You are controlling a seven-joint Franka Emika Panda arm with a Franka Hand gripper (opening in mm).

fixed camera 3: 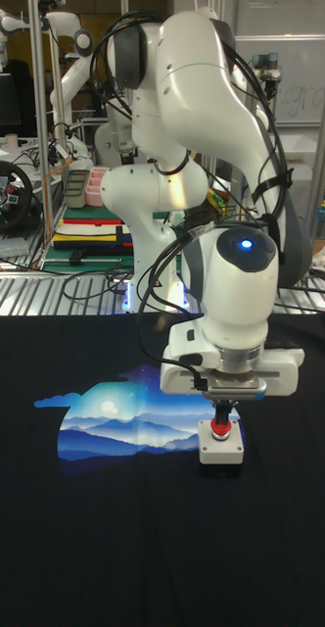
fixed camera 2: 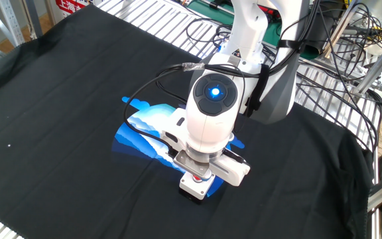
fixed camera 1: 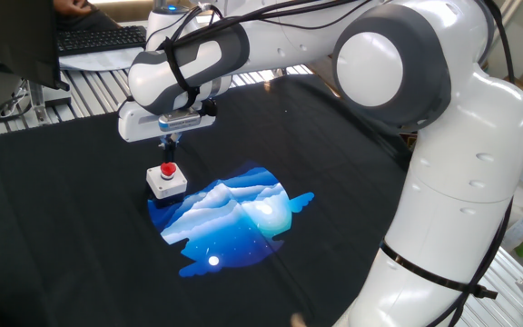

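A white box [fixed camera 1: 166, 186] with a black base and a red button [fixed camera 1: 168, 169] on top stands upright on the black cloth. Pointing straight down, my gripper [fixed camera 1: 168, 161] has its dark fingers close together, right at the button. In the third exterior view the fingertips [fixed camera 3: 221, 412] meet the top of the red button [fixed camera 3: 222, 428]; they appear to touch it. The fingers look shut, with nothing seen between them. From the second exterior view, the hand covers the fingers and most of the button, while the box [fixed camera 2: 197, 186] shows below it.
A flat blue picture of mountains and a moon [fixed camera 1: 230, 222] lies on the cloth beside the box. Around it the black cloth [fixed camera 1: 62, 227] is bare. A keyboard [fixed camera 1: 101, 40] and a monitor [fixed camera 1: 16, 41] stand past the slatted metal table edge.
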